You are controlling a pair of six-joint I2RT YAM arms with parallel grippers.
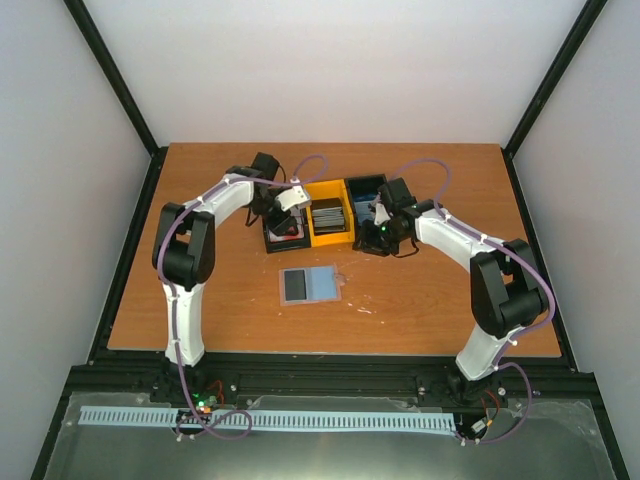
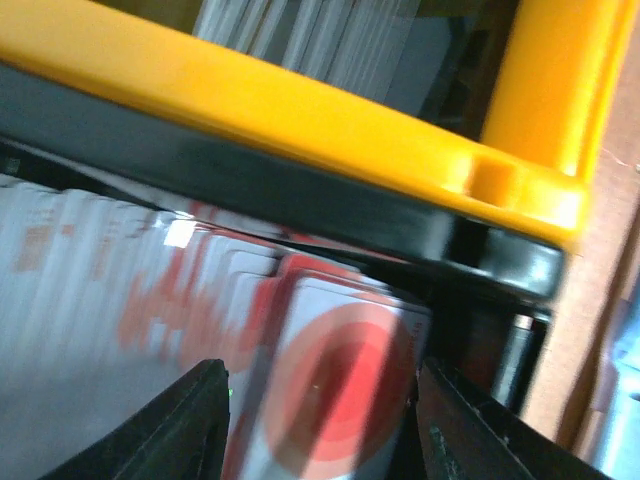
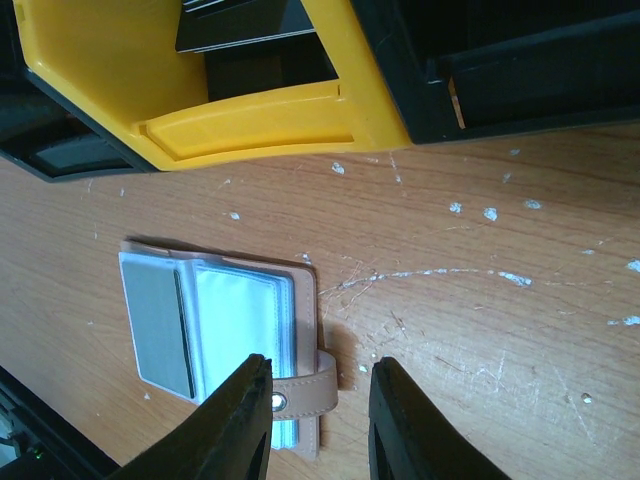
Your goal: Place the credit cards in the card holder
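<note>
Red-and-white credit cards [image 2: 335, 375] stand in a row in the left black bin [image 2: 410, 240]. Over the front card hovers my left gripper, its fingers apart on either side of that card; whether they touch it cannot be told. The card holder [image 3: 308, 400] lies open on the table, with a clear blue-tinted sleeve, a dark card-sized panel [image 3: 157, 320] at its left and a strap with a snap [image 3: 305, 395]. My right gripper is part open above the table, near the strap, with nothing between its fingertips.
A yellow bin [image 1: 328, 210] with dark cards stands in the middle, joined by a black bin [image 1: 366, 190] at its right. These bins are in a row behind the holder. Bare table [image 1: 420, 310] lies right of the holder.
</note>
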